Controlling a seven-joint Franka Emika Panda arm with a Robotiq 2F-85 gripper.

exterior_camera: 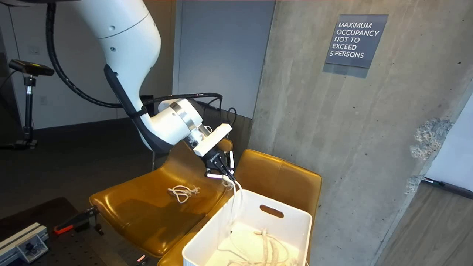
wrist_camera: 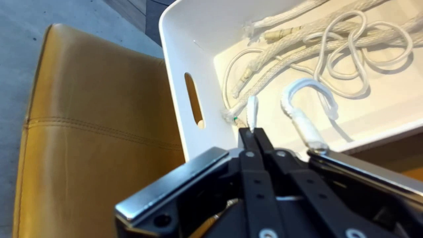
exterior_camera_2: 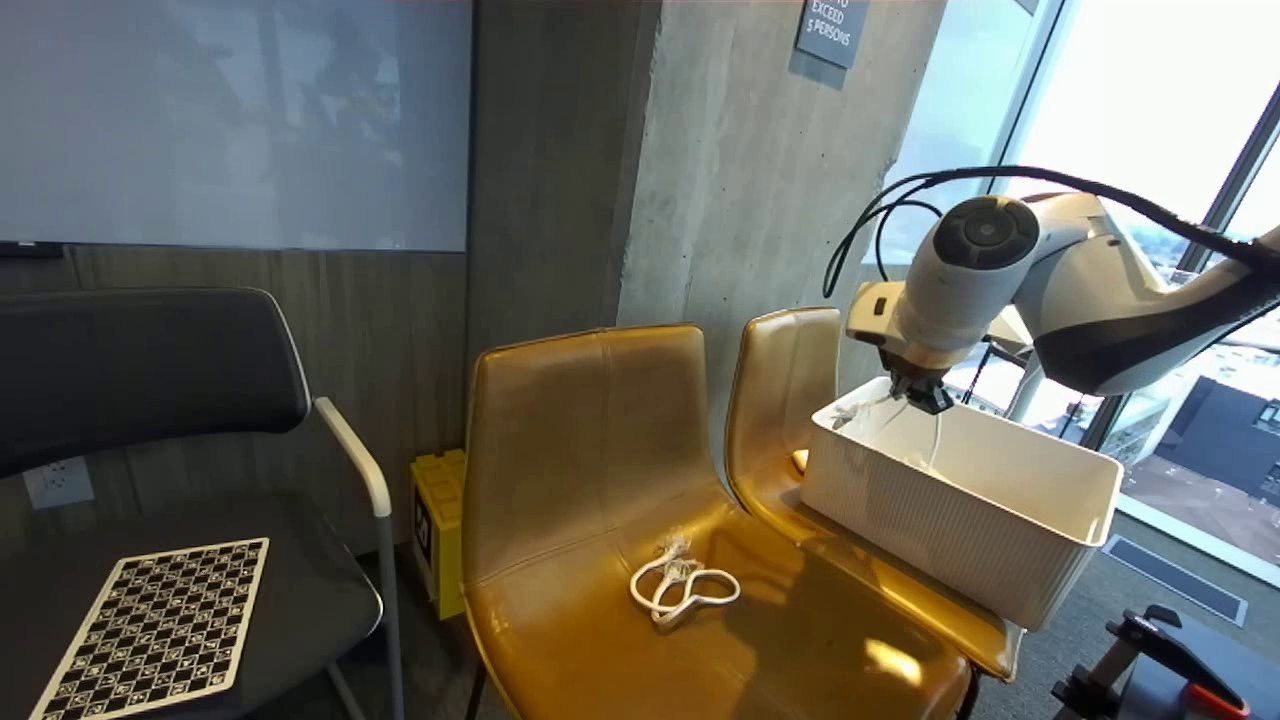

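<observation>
My gripper is shut, its fingertips together on a thin white cord (wrist_camera: 252,111). In exterior view 1 the gripper (exterior_camera: 233,178) hangs above the back left corner of a white bin (exterior_camera: 190,250), and the cord (exterior_camera: 232,204) drops from it into the bin. A frayed white end (exterior_camera_2: 849,414) shows beside the gripper (exterior_camera_2: 930,406) at the bin's rim. Right of the fingertips in the wrist view, a cord with a hooked bend (wrist_camera: 307,85) stands out. Another white cord (exterior_camera_2: 684,584) lies looped on the tan chair seat.
Several pale ropes (wrist_camera: 285,37) lie on the bin's floor. The bin rests on a second tan chair (exterior_camera: 283,170), close to a concrete wall (exterior_camera: 354,146). A clamp (exterior_camera: 73,224) and rail stand at the lower left. Open air surrounds the bin's top.
</observation>
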